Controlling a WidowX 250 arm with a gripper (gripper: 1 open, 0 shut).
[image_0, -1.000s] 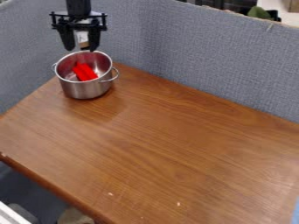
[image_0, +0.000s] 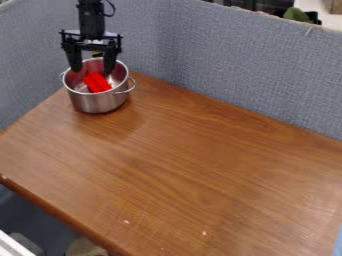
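A steel pot (image_0: 100, 100) with side handles stands at the back left corner of the wooden table, with a red object (image_0: 96, 82) lying inside it. My black gripper (image_0: 91, 68) hangs over the pot, its fingertips down at about the rim, above the red object. It is open, and I see nothing held between its fingers.
Grey padded walls (image_0: 241, 70) border the table at the back and left. The wide wooden surface (image_0: 201, 170) to the right and front is clear.
My gripper has come down from above the pot to about its rim. The pot and red object look unmoved.
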